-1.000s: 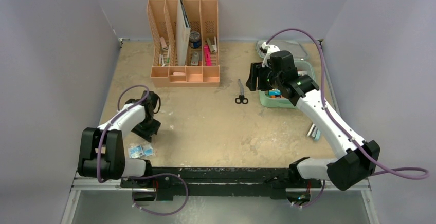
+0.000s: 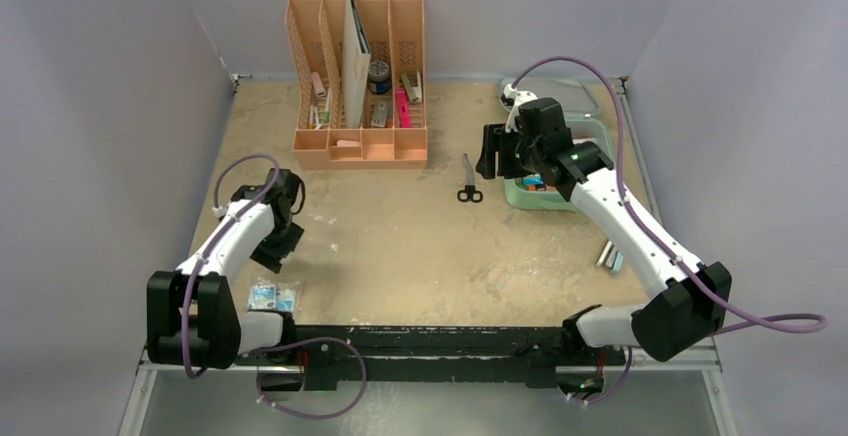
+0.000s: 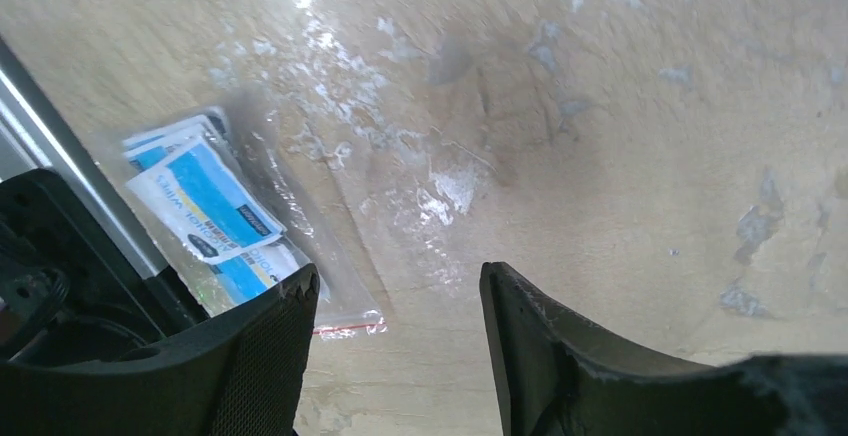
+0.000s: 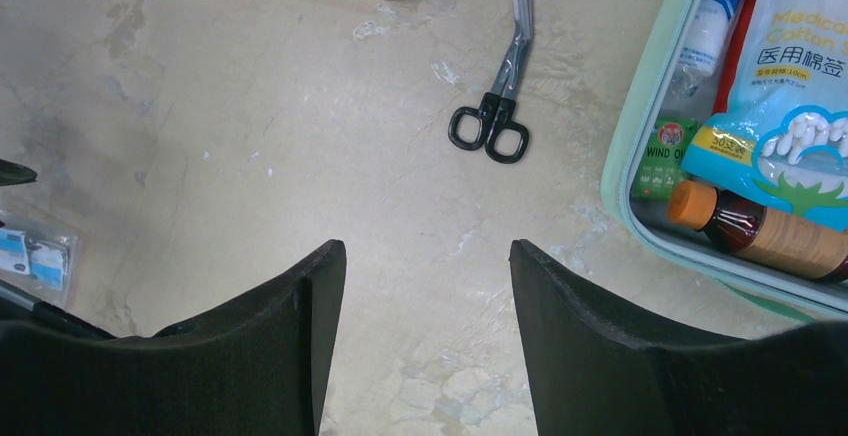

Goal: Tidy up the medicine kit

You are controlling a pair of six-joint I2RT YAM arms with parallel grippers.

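Observation:
A clear plastic bag of blue-and-white packets (image 3: 215, 206) lies flat by the front left table edge. My left gripper is open above the table just beside it, a corner of the bag showing between its fingers. On the right stands the mint-green medicine kit (image 2: 545, 202), its lid folded back. It holds a cotton swab pack (image 4: 785, 86), a brown bottle with an orange cap (image 4: 765, 234), a green box (image 4: 663, 161) and a white-and-blue tube (image 4: 705, 36). Left of the kit my right gripper hangs open and empty. Black-handled scissors (image 4: 500, 86) lie on the table.
An orange organizer (image 2: 361, 156) at the back holds a folder (image 2: 354, 66), a dark jar (image 2: 379, 78), a pink item (image 2: 402, 108) and other small things. Small light-coloured items (image 2: 610, 257) lie near the right edge. The middle of the table is clear.
My left arm has shifted slightly left in the top view. The bag of packets looks slightly shifted and straightened. My right arm has moved very little.

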